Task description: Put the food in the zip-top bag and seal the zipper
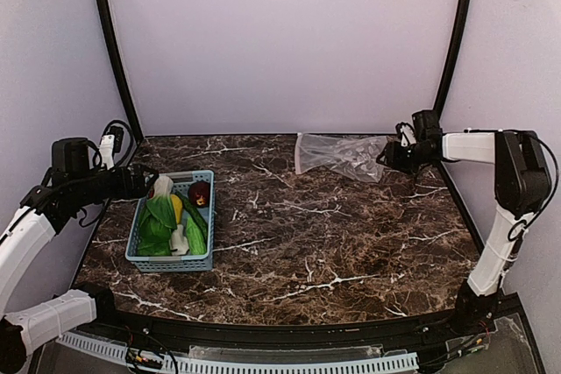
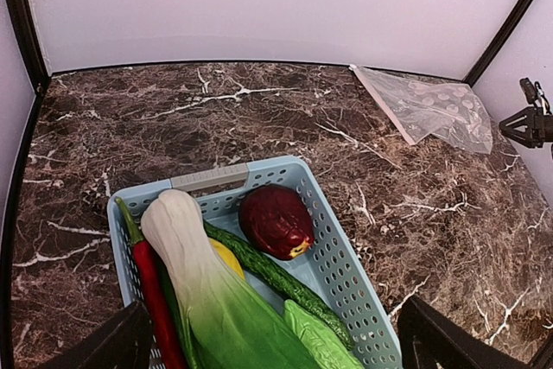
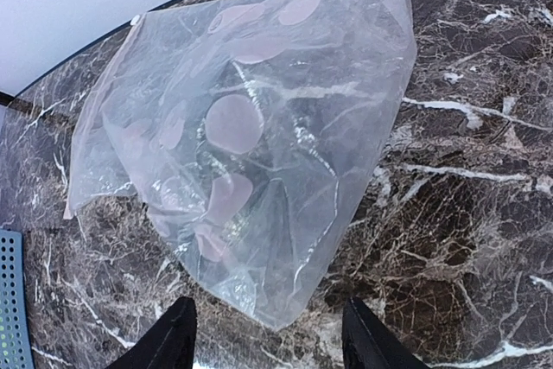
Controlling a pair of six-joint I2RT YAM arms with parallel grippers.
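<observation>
A clear zip top bag lies flat and empty at the back right of the table; its pinkish zipper edge is on the left. My right gripper is at the bag's right end, fingers apart and nothing between them, with a bag corner just ahead of the fingertips. Over the blue basket's left rear stands my left gripper, open and empty. The basket holds the food: a bok choy, a red chili, a cucumber, a dark red round item and something yellow.
Dark marbled table is clear between the basket and the bag, and along the front. A white wall rises right behind the bag. Side walls stand close to both arms.
</observation>
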